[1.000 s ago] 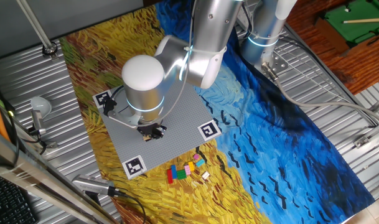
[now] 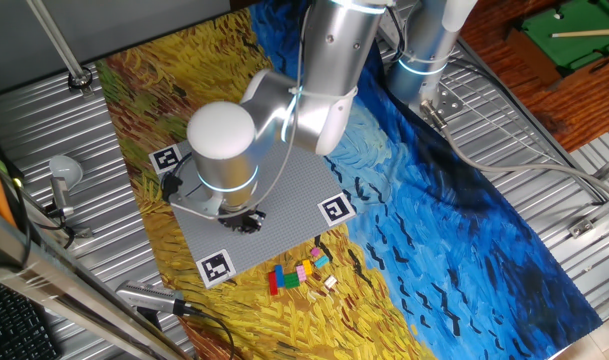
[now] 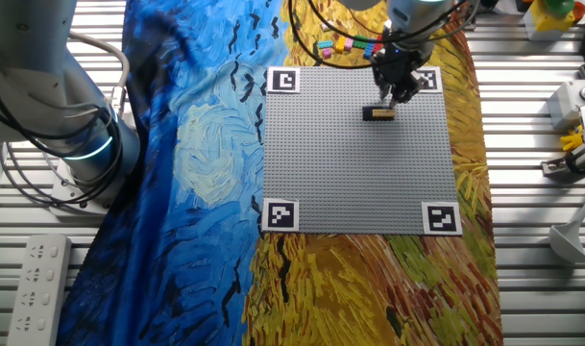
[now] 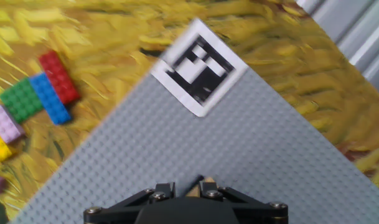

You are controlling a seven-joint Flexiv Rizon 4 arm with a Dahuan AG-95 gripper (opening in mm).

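Note:
My gripper [image 3: 390,98] is low over the grey studded plate [image 3: 359,183], its dark body partly hiding what is beneath. A small black and tan piece [image 3: 378,113] shows right at the fingertips in exterior view 2. In the wrist view the same piece [image 4: 206,181] peeks out just past my gripper at the bottom edge, mostly covered by it. Whether the fingers grip the piece or merely stand around it is not clear. From exterior view 1 the arm covers most of my gripper [image 2: 244,222].
Off the plate's edge lies a row of coloured bricks: red [image 4: 59,77], blue [image 4: 50,98], green [image 4: 22,99] and several more. A white brick [image 2: 331,282] sits nearby. Black-and-white markers [image 4: 200,67] occupy the plate's corners. Much of the plate is bare.
In exterior view 1 the arm's wrist has shifted slightly left and downward, and the gripper now shows less beneath it. The row of bricks has not moved.

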